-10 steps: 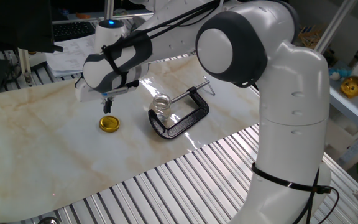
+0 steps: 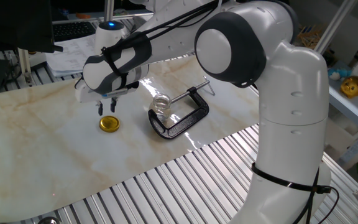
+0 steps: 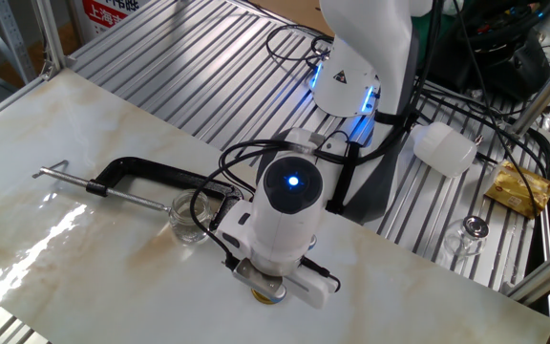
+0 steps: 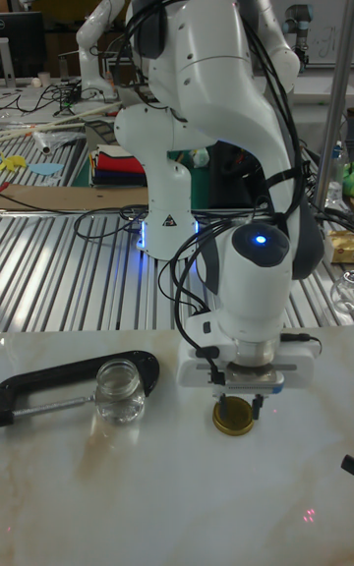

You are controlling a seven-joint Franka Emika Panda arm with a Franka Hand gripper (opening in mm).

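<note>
A round gold lid [image 2: 109, 124] lies flat on the marble-patterned tabletop. My gripper [image 2: 107, 110] points down just above it, open, its two dark fingers apart with nothing held between them. From the front, in exterior view 3, the fingers straddle the lid [image 4: 234, 416] to left and right. Exterior view 2 shows only a sliver of the lid [image 3: 264, 298], the hand hiding the rest. An open clear glass jar [image 4: 119, 394] stands upright, held in a black C-clamp [image 2: 182, 124], to the gripper's left in exterior view 3.
The clamp's screw rod [image 3: 113, 193] extends sideways over the table. On the slatted metal deck [image 3: 199, 57] are a small glass jar with a dark lid [image 3: 471, 232], a white container [image 3: 444, 149] and a yellow packet [image 3: 518, 186]. Most of the marble tabletop [image 2: 36, 155] is bare.
The fingers were together a second ago; now they are spread apart. The hand has barely moved, and the lid, jar and clamp have stayed put.
</note>
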